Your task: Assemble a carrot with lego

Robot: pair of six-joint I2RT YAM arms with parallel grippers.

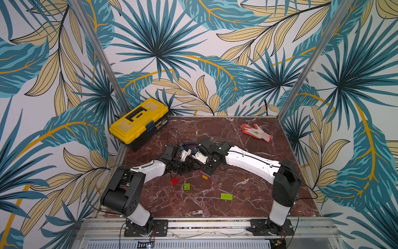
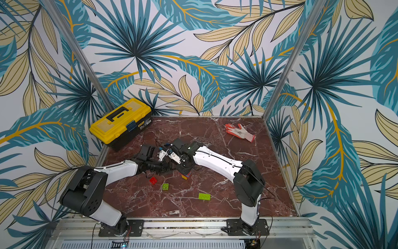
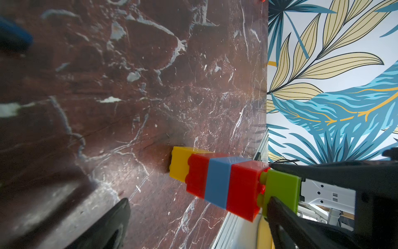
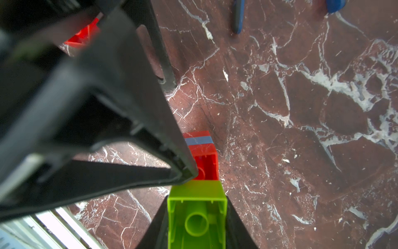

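Observation:
A brick stack joins yellow (image 3: 179, 164), red, blue (image 3: 218, 181) and red bricks, ending in a green brick (image 4: 197, 207). My right gripper is shut on the green brick, the stack held off the table. My left gripper stands open close by, its right finger beside the green end and its left finger well clear. In the right wrist view, a left fingertip (image 4: 188, 172) overlaps the red brick beside the green one; contact cannot be told. Loose on the table are a red piece (image 1: 174, 181), a green brick (image 1: 187, 187) and a longer green brick (image 1: 226, 196).
A yellow and black toolbox (image 1: 138, 122) stands at the back left. A white and red glove (image 1: 257, 132) lies at the back right. Blue objects (image 4: 335, 5) are partly visible in the right wrist view. The front right tabletop (image 1: 265, 203) is bare.

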